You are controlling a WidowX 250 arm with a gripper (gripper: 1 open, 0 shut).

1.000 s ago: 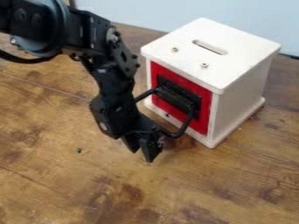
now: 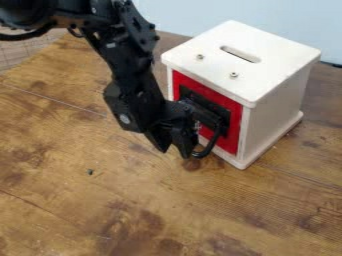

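Observation:
A white wooden box (image 2: 270, 110) with a slot and screws on top stands at the right, its front a red panel (image 2: 230, 136) with a black fitting in the middle. My black gripper (image 2: 181, 142) reaches in front of that panel, low over the table, partly covering it and a curved black handle (image 2: 207, 147). Whether its fingers are open or shut is unclear.
The wooden table (image 2: 80, 200) is bare to the left and in front of the box. A white wall is behind.
My arm has shifted upward and slightly toward the box, and now covers more of the red panel's left side and the handle.

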